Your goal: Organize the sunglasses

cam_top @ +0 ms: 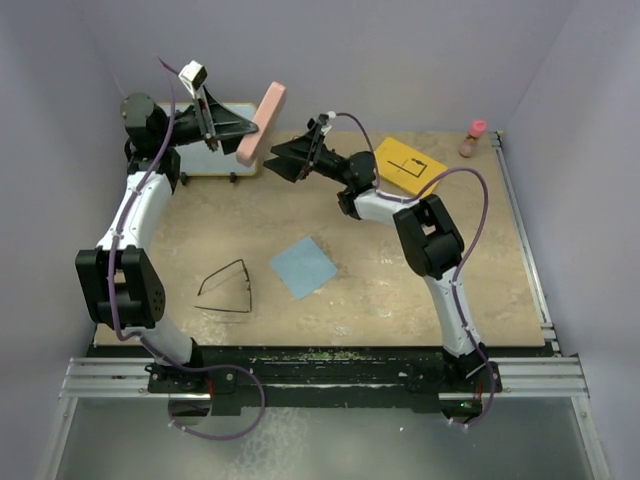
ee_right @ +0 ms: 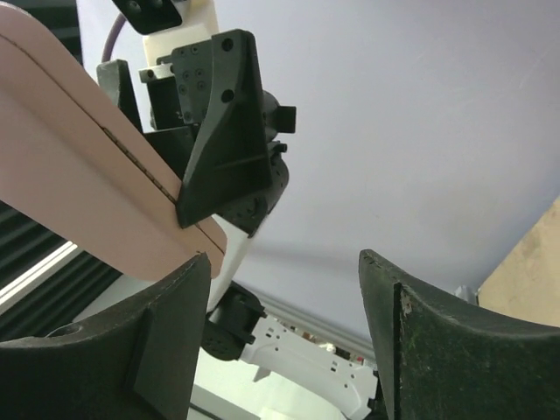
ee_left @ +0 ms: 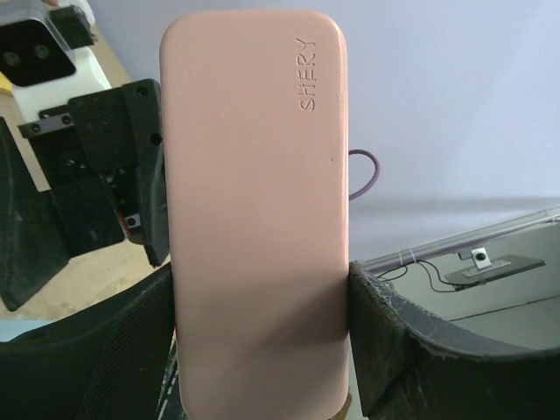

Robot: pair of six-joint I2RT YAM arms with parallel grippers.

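Observation:
A pink glasses case (cam_top: 262, 122) marked SHERY hangs raised at upper left in the top view, with my left gripper shut on it; it fills the middle of the left wrist view. My right gripper (cam_top: 292, 158) is just right of the case, apart from it, its fingers parted with nothing between them in the right wrist view. The sunglasses (cam_top: 250, 290) lie with arms unfolded on the left front of the table. A light blue cloth (cam_top: 304, 268) lies to their right.
A yellow flat item (cam_top: 410, 166) lies at back right, a pink-capped bottle (cam_top: 470, 140) near the back right corner. A light board (cam_top: 195, 160) stands at back left. The front right and centre of the table (cam_top: 360, 300) are mostly clear.

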